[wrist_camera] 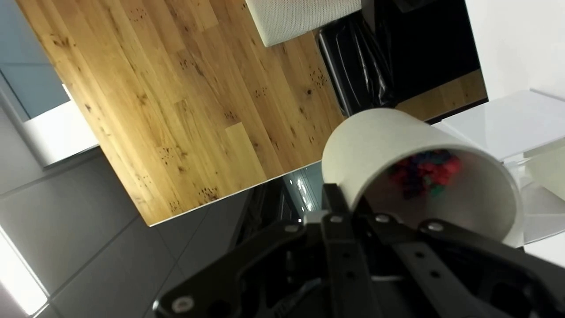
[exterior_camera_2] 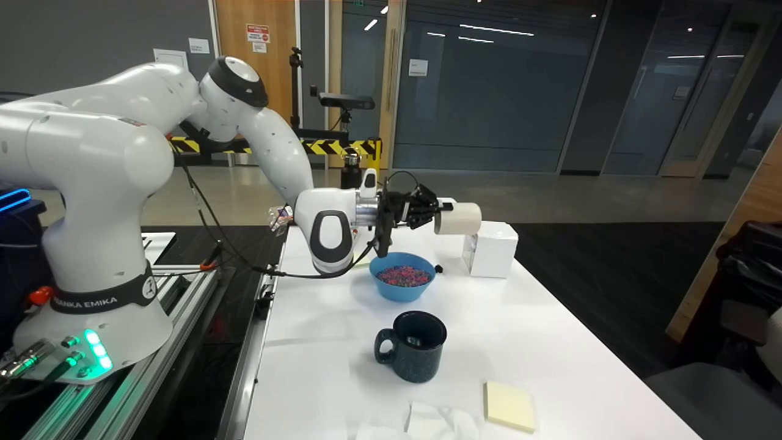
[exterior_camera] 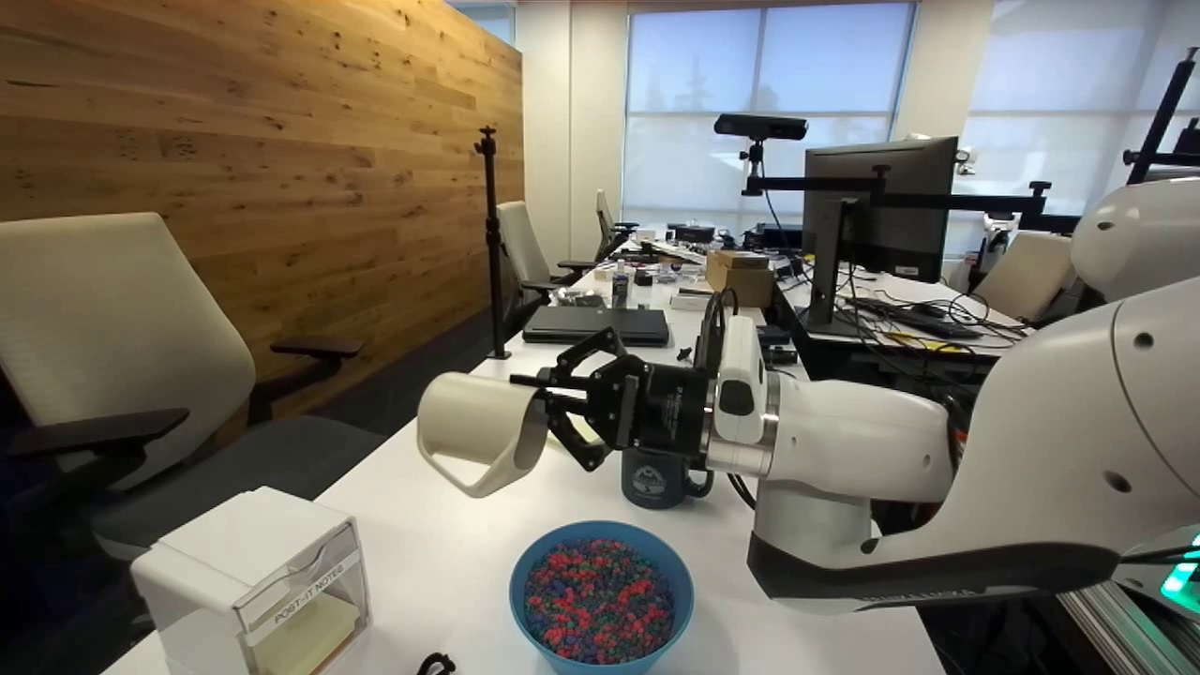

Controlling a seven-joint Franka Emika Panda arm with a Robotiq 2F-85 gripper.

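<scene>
A cream-coloured cup [exterior_camera: 472,418] hangs tilted on its side in the air, held at its rim by my gripper [exterior_camera: 540,396], which is shut on it. In the wrist view the cup [wrist_camera: 381,138] shows its mouth, and a small clump of red, blue and green bits [wrist_camera: 427,172] lies inside. Below and apart from it on the white table, a blue bowl [exterior_camera: 523,585] contains many of the same coloured bits. In the second exterior view the bowl [exterior_camera_2: 396,292] stands nearer the robot than the cup [exterior_camera_2: 462,219] does.
A dark speckled mug [exterior_camera_2: 415,348] stands upright on the table, with yellow sticky notes [exterior_camera_2: 509,407] and crumpled tissue [exterior_camera_2: 440,423] near it. The white Post-it box [exterior_camera: 253,568] stands left of the bowl. Clear table lies around the mug.
</scene>
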